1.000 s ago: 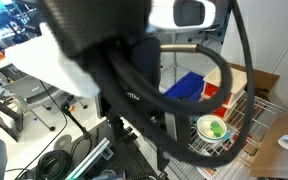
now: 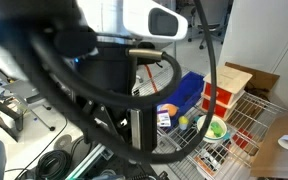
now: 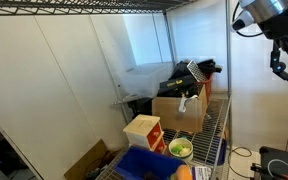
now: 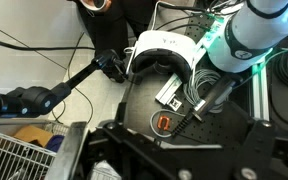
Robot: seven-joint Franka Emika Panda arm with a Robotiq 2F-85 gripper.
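My gripper is at the bottom of the wrist view, its dark fingers (image 4: 79, 148) spread apart. Nothing shows held between them. In exterior view 1 the arm and a black cable loop cover much of the gripper. A pale bowl with green contents (image 2: 216, 130) stands on the wire rack, right of the gripper and apart from it. Behind it are a red and cream box (image 2: 222, 85) and a blue bin (image 2: 189, 92). An orange item (image 3: 182, 173) lies near the bowl in exterior view 2.
The wire rack (image 2: 246, 125) carries several small items and a cardboard box (image 2: 282, 145) at the right. Coiled cables (image 4: 206, 88) and the white robot base (image 4: 249, 38) lie below the wrist. Black items are piled on a brown box (image 3: 174, 110) at the back.
In exterior view 1 the arm and gripper have shifted left, with the cable loop swinging along. More of the bowl, blue bin and small items beside them now shows.
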